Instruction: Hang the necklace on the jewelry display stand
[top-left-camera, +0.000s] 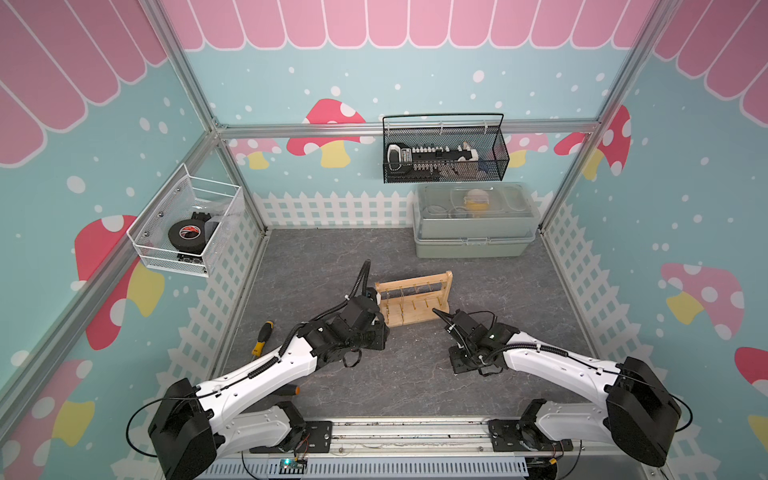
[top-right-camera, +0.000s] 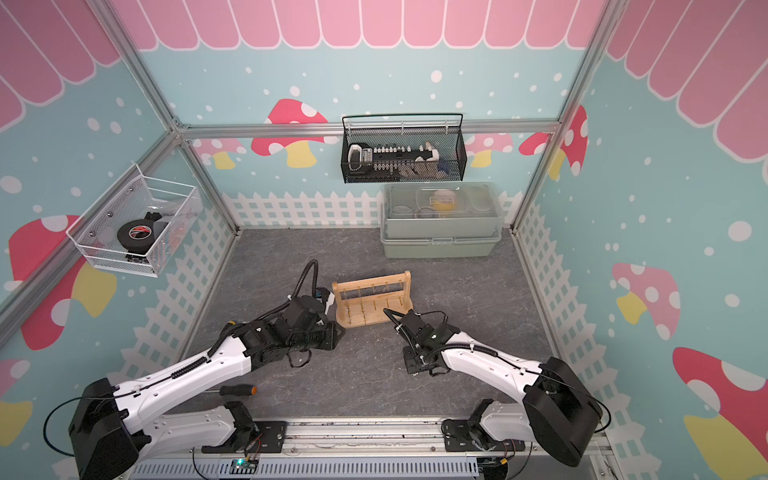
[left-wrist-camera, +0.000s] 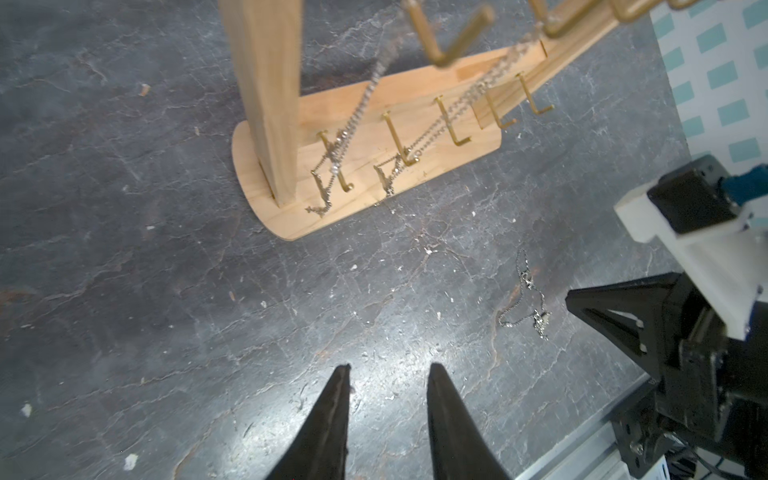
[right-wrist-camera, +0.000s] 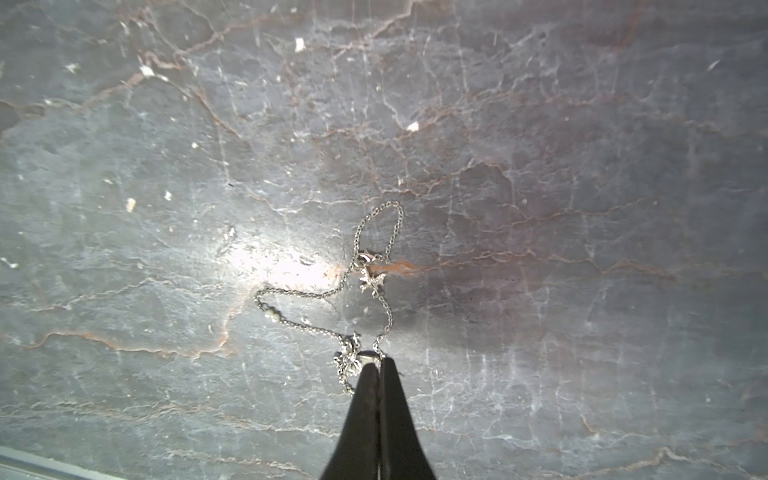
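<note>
A silver necklace (right-wrist-camera: 300, 293) lies in a loose tangle on the dark tabletop. My right gripper is above it, fingertips pressed together with nothing between them. In the left wrist view the same necklace (left-wrist-camera: 537, 304) rests on the table, with a clear gap to the right gripper's fingers (left-wrist-camera: 608, 297). The wooden display stand (top-left-camera: 414, 297) has a row of brass hooks (left-wrist-camera: 448, 48); two silver chains (left-wrist-camera: 352, 132) hang from it down to its base. My left gripper stands open and empty, in front of the stand's left post.
A yellow-handled screwdriver (top-left-camera: 262, 337) and an orange-tipped tool (top-left-camera: 288, 390) lie on the left. Behind the stand sits a green lidded box (top-left-camera: 477, 228). Table space in front of the stand, between the arms, is bare except for the necklace.
</note>
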